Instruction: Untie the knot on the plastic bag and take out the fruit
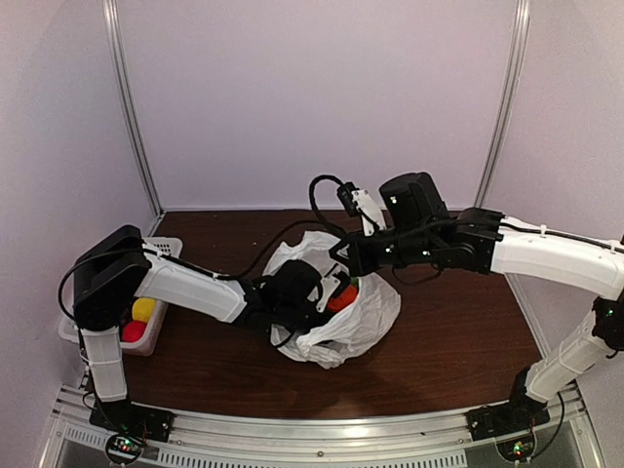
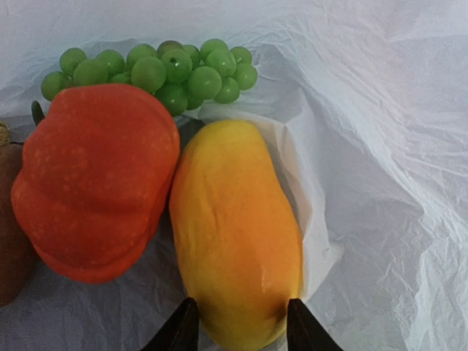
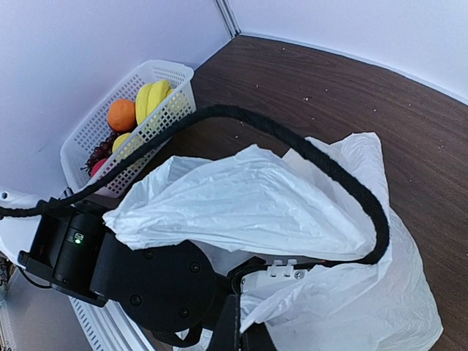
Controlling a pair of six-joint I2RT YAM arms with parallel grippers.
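The white plastic bag (image 1: 366, 327) lies open at the middle of the table. Inside it, the left wrist view shows a yellow-orange mango (image 2: 238, 234), a red pepper-like fruit (image 2: 99, 183), green grapes (image 2: 175, 73) and part of a brown fruit (image 2: 13, 219) at the left edge. My left gripper reaches in, its fingers parted on either side of the mango's near end; whether they touch it I cannot tell. My right gripper is shut at the bag's mouth, where a fold of thin plastic tapers to its fingertips.
A white basket (image 3: 186, 80) at the left holds an orange (image 3: 121, 115), bananas (image 3: 152, 99) and other fruit. The left arm and its black cable (image 3: 292, 139) cross close to the bag's mouth. Bare table lies to the right and in front.
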